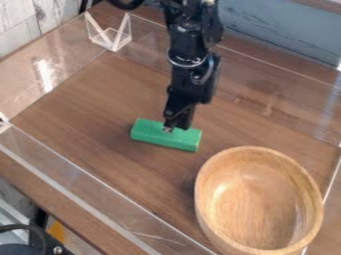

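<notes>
A flat green block lies on the wooden table. The black gripper hangs from the arm just over the block's upper middle, its tip at or very near the block's top. It appears shut, with nothing seen between its fingers; whether it touches the block is unclear.
A large wooden bowl stands at the lower right. A clear plastic corner piece is at the back left. Clear panels edge the table, whose middle around the block is mostly bare.
</notes>
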